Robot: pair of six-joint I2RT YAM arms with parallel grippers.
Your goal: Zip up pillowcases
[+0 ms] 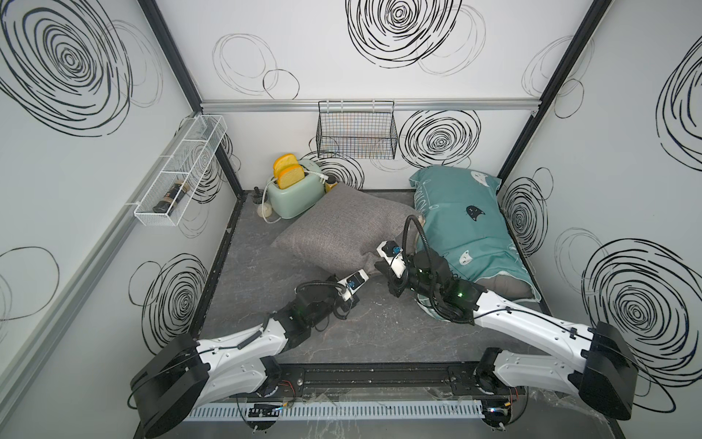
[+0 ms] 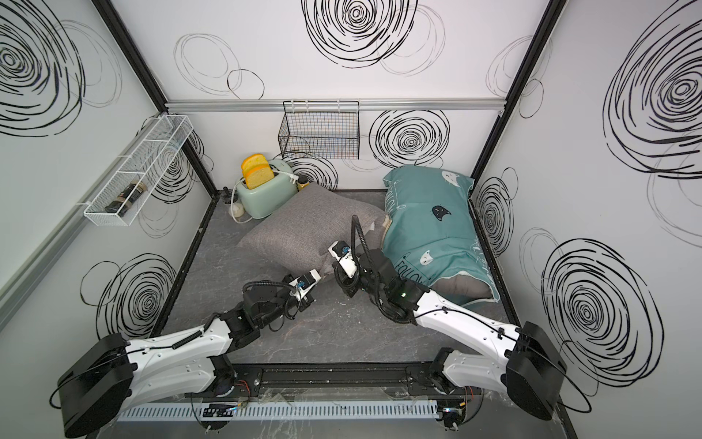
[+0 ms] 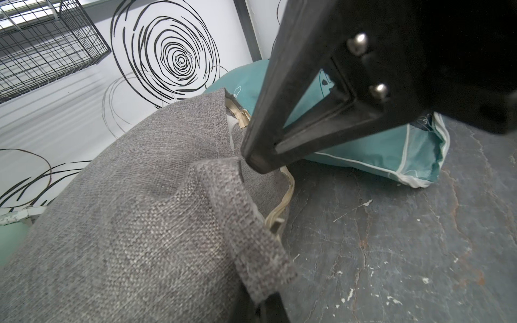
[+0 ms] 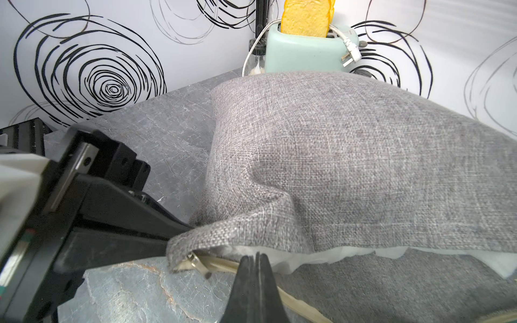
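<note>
The grey pillowcase (image 1: 336, 226) lies mid-table, its open zip edge toward the arms, showing cream zipper tape (image 4: 299, 304) and white inner fabric (image 4: 393, 253). My left gripper is shut on the pillowcase's corner flap (image 3: 242, 220). My right gripper is shut with nothing seen between its fingers, just beside the zipper tape. A metal zip pull (image 4: 199, 264) sits near the corner, between the two grippers. The teal pillowcase (image 1: 457, 212) lies at the right, grey filling showing at its near end.
A mint toaster (image 1: 296, 197) with yellow bread slices stands at the back left. Wire baskets hang on the back wall (image 1: 357, 135) and left wall (image 1: 182, 168). Bare table (image 1: 248, 307) shows at the left and front.
</note>
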